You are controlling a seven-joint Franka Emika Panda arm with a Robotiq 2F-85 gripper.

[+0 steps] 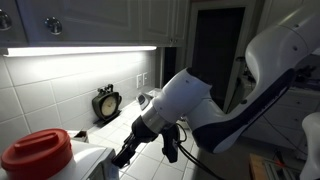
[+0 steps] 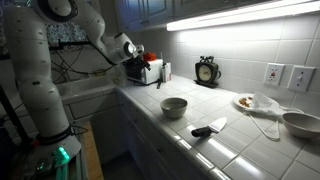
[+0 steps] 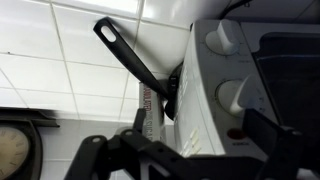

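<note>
In the wrist view, my open gripper has its dark fingers (image 3: 108,158) spread at the bottom of the picture. Ahead of it lies a long black utensil handle (image 3: 128,52) on white tiles, its lower end by a silver appliance (image 3: 212,78) with white knobs. A narrow printed strip (image 3: 152,108) shows beside that end. From outside, the gripper (image 1: 123,156) hangs low over the counter, right of a red lid (image 1: 38,154). Nothing can be made out between the fingers; the exact gap to the appliance is unclear.
A black dial scale (image 1: 106,103) stands against the tiled wall. Farther along the counter are a grey bowl (image 2: 174,107), a black-handled knife (image 2: 209,128), a plate with food (image 2: 245,101) and a white bowl (image 2: 302,124). Clear tile lies between them.
</note>
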